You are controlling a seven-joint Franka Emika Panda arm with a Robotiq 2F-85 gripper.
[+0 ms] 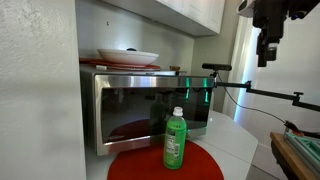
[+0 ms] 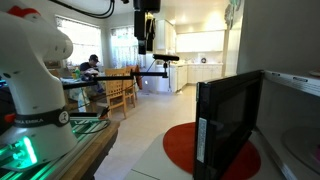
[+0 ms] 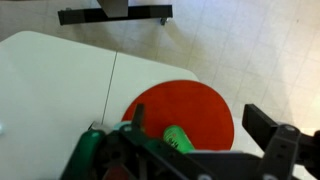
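A green bottle (image 1: 175,139) with a white cap stands upright on a round red mat (image 1: 205,165). Seen from above in the wrist view, the bottle (image 3: 177,137) is near the mat's lower middle, partly covered by the gripper parts. My gripper is open, its fingers wide apart with nothing between them. In exterior view 1 the gripper (image 1: 267,55) hangs at the upper right, well above and away from the bottle. The bottle is hidden in exterior view 2, where the gripper (image 2: 145,42) points down at the top middle.
A microwave (image 1: 140,108) stands behind the bottle, with a white bowl (image 1: 128,57) on top. In exterior view 2 a dark upright panel (image 2: 225,125) stands at the mat's edge. The white counter (image 3: 60,75) is bare left of the mat.
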